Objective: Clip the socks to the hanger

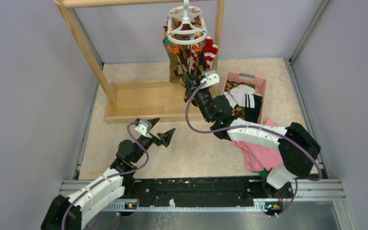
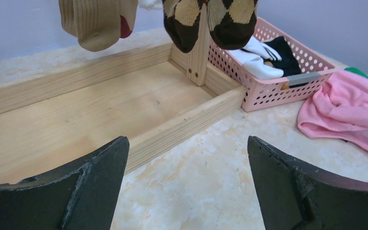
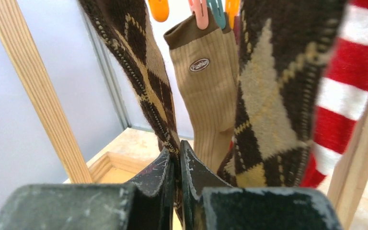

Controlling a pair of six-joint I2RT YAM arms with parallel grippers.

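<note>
The white round hanger hangs from the wooden frame with several socks clipped under it by coloured pegs. In the right wrist view my right gripper is shut on a brown argyle sock, pinching its hanging length. A second argyle sock hangs close on the right, beside a red-and-white striped sock. Behind them is a tan sock, clipped by an orange-pink peg. My left gripper stands open and empty, low in front of the wooden tray.
At the right stands a pink basket holding white, black and argyle socks. Pink cloth lies in front of it. The frame's wooden posts and tray surround the hanging socks. The middle front of the table is clear.
</note>
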